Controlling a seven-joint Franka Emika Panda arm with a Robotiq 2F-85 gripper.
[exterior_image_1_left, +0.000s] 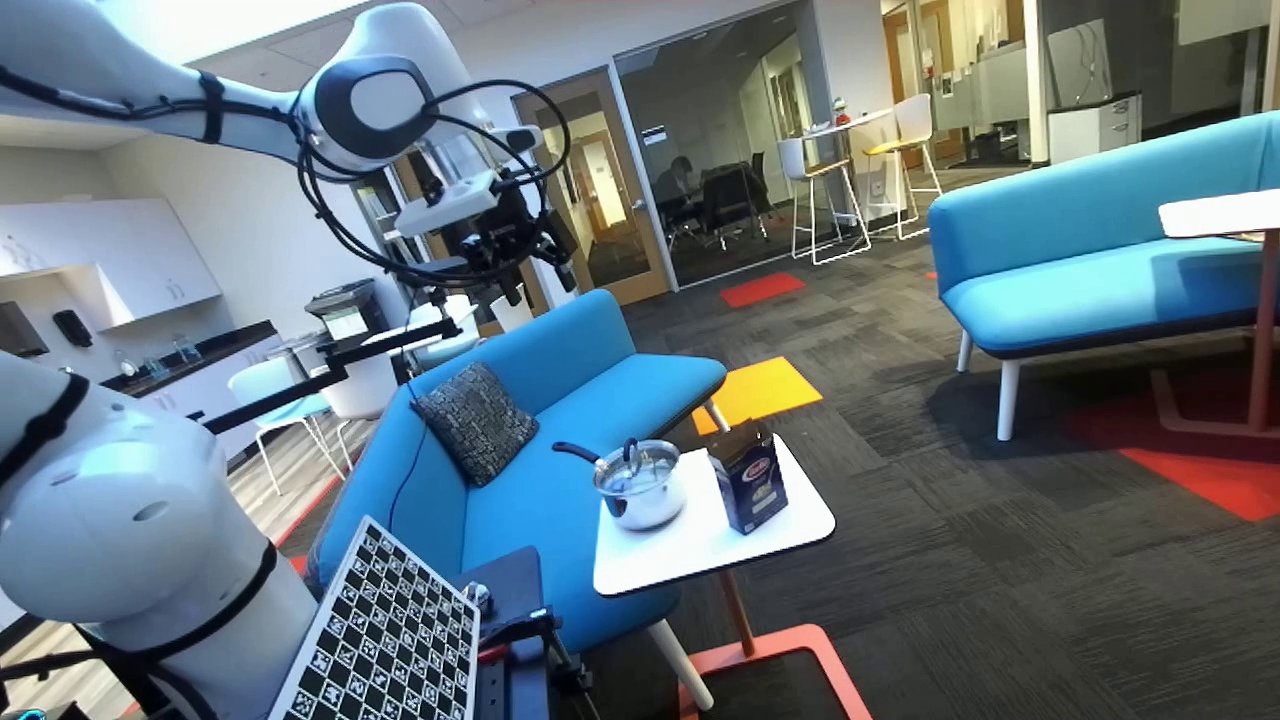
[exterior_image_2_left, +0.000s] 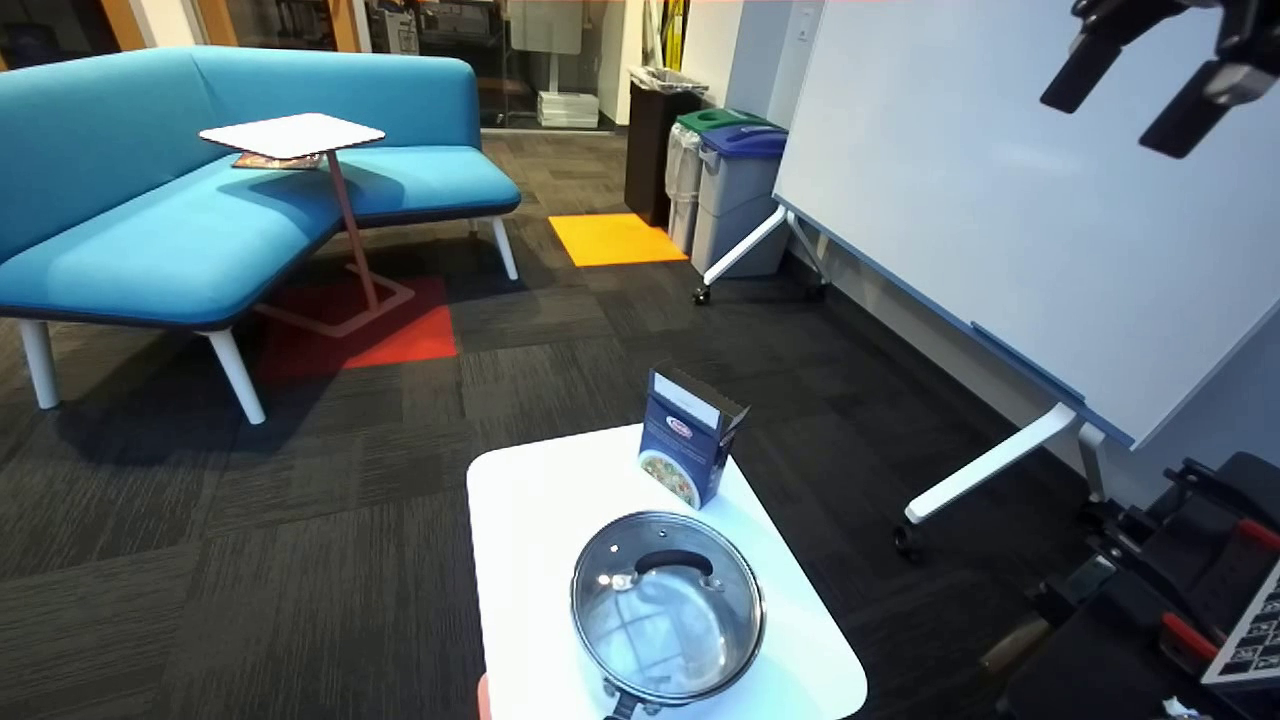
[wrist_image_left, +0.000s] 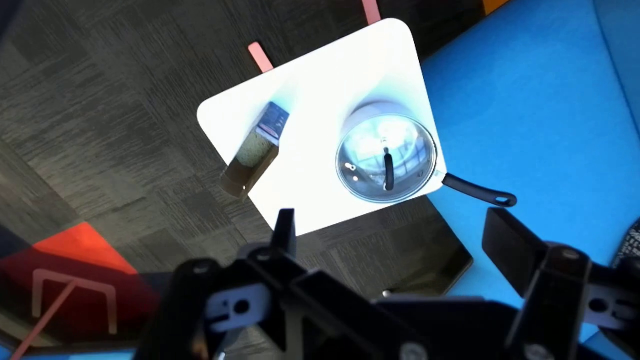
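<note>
A steel pot (exterior_image_1_left: 648, 499) with a glass lid (exterior_image_2_left: 667, 608) on top stands on a small white table (exterior_image_1_left: 614, 560). Its long black handle (wrist_image_left: 478, 190) reaches past the table edge towards the blue sofa. Beside the pot, a dark blue pasta box (exterior_image_2_left: 686, 444) stands upright with its top flaps open. My gripper is high above the table, its two fingers wide apart and nothing between them. In the second exterior view only the fingertips (exterior_image_2_left: 1082, 72) show, at the upper right, well clear of pot and box.
The blue sofa (exterior_image_1_left: 582, 422) runs along one side of the table, with a grey cushion (exterior_image_1_left: 476, 422) on it. A whiteboard (exterior_image_2_left: 1020, 180) stands on the far side in the second exterior view. Bare tabletop (wrist_image_left: 312, 195) lies between box and pot.
</note>
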